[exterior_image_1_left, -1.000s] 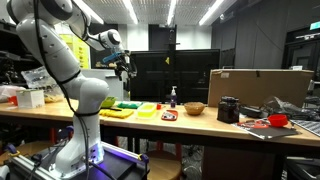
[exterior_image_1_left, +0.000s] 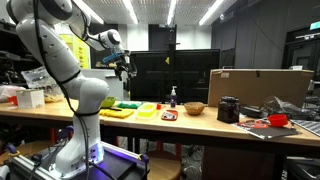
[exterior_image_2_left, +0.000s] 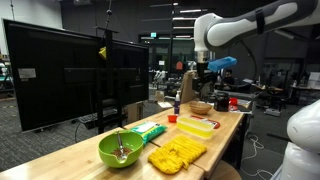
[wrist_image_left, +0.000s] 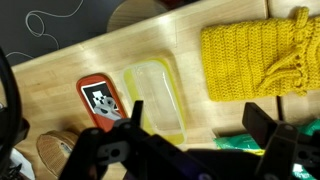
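Note:
My gripper hangs high above the table, its fingers wide apart with nothing between them. Below it in the wrist view lies a clear, yellow-rimmed tray (wrist_image_left: 155, 95). To the right of the tray is a yellow knitted cloth (wrist_image_left: 245, 62). A red-rimmed tray with a dark picture (wrist_image_left: 101, 100) sits to the left. Green-and-white packaging (wrist_image_left: 240, 142) shows at the lower right, partly hidden by my gripper. A green bowl (exterior_image_2_left: 121, 148) with a utensil in it stands near the table's end in exterior view 2.
A brown woven bowl (exterior_image_1_left: 194, 108) and a pump bottle (exterior_image_1_left: 173, 97) stand farther along the table. Beyond them are a black container (exterior_image_1_left: 229, 109) and a large cardboard box (exterior_image_1_left: 258, 88). Bare wood (exterior_image_2_left: 60, 158) shows left of the green bowl.

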